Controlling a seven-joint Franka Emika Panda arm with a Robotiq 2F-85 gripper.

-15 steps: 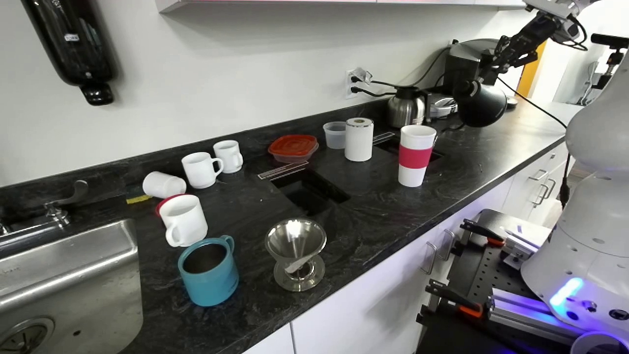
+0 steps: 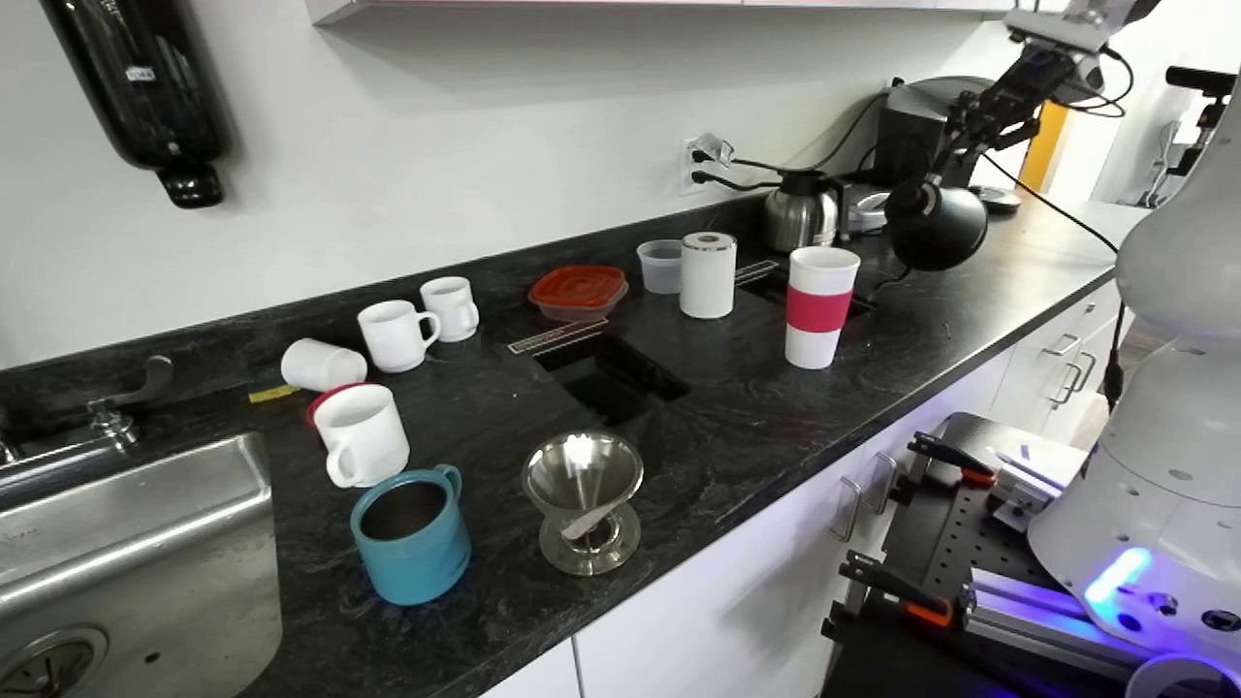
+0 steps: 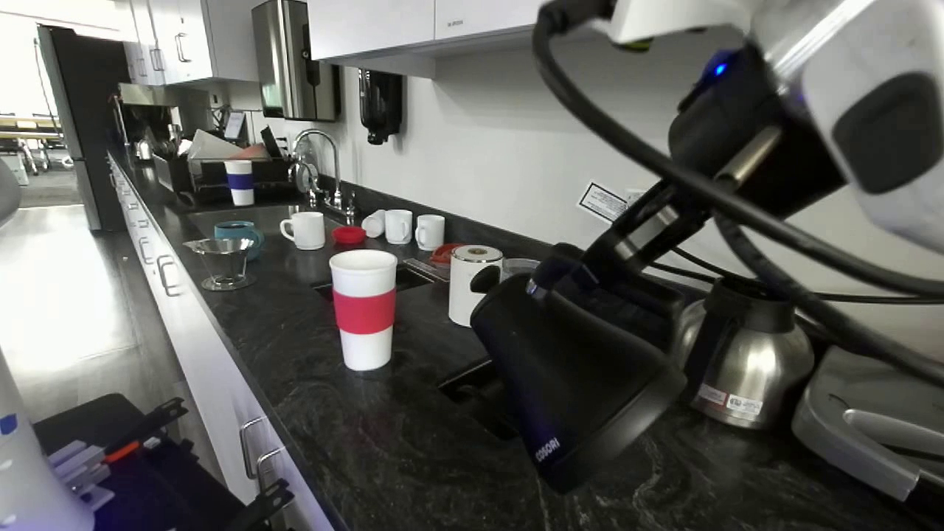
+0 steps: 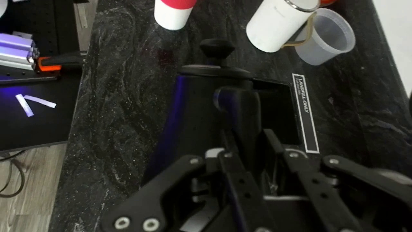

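Note:
A black kettle (image 3: pixel 575 380) hangs tilted above the dark counter, its lid toward the cups. My gripper is shut on the kettle's handle, which shows between its fingers in the wrist view. In exterior view 1 the kettle (image 2: pixel 937 225) is held in the air behind and right of a white cup with a red band (image 2: pixel 820 308). That cup stands upright, apart from the kettle. Beyond the kettle's lid in the wrist view stands a white lidded mug (image 4: pixel 273 23).
A steel carafe (image 3: pixel 757 354) stands near the wall, close to the kettle. Counter openings (image 2: pixel 611 378) lie along the middle. A metal dripper (image 2: pixel 584 500), a teal mug (image 2: pixel 410 547) and several white mugs stand near the sink (image 2: pixel 140 547). The counter's front strip is fairly clear.
In exterior view 1 the kettle and arm have moved left and slightly down, toward the red-banded cup. The things on the counter have stayed put.

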